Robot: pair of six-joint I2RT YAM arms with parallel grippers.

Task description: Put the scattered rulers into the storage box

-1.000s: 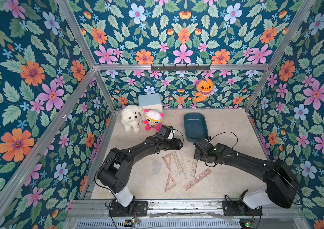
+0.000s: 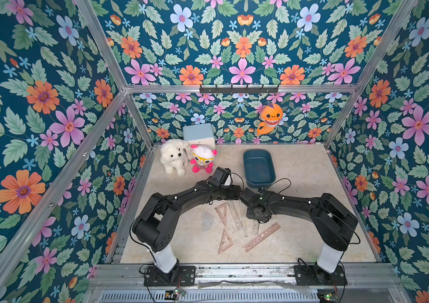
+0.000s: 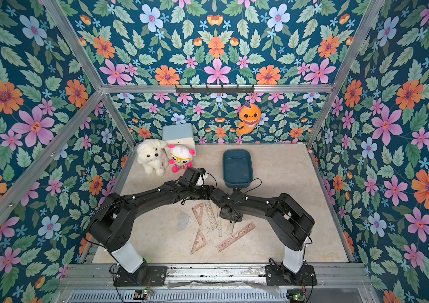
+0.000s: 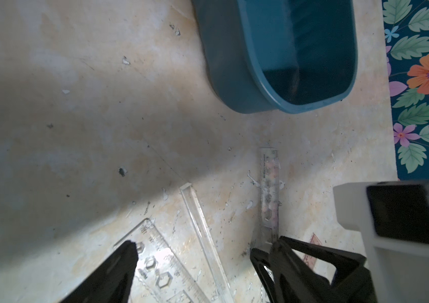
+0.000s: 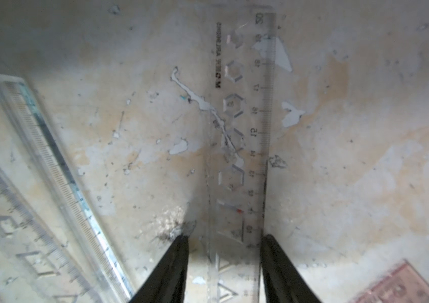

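Observation:
Clear rulers and pink rulers lie scattered mid-table. My right gripper is open, its fingers low on either side of a clear 20 cm ruler (image 5: 239, 126). A clear bar ruler (image 5: 57, 166) and a hexagon-stencil ruler (image 5: 12, 217) lie to its left. A pink ruler (image 2: 261, 236) and pink triangles (image 2: 224, 241) lie nearer the front. My left gripper is open above the clear rulers, holding nothing. The empty teal storage box (image 3: 237, 166) stands behind both grippers.
A white plush dog (image 2: 173, 157), a pink-and-white toy (image 2: 203, 159) and a pale blue-lidded box (image 2: 198, 132) sit at the back left. An orange shark toy (image 2: 270, 119) is at the back wall. Table right of the storage box is clear.
My right arm has swung left and its gripper has come down over the rulers from near the storage box. The left arm has shifted slightly.

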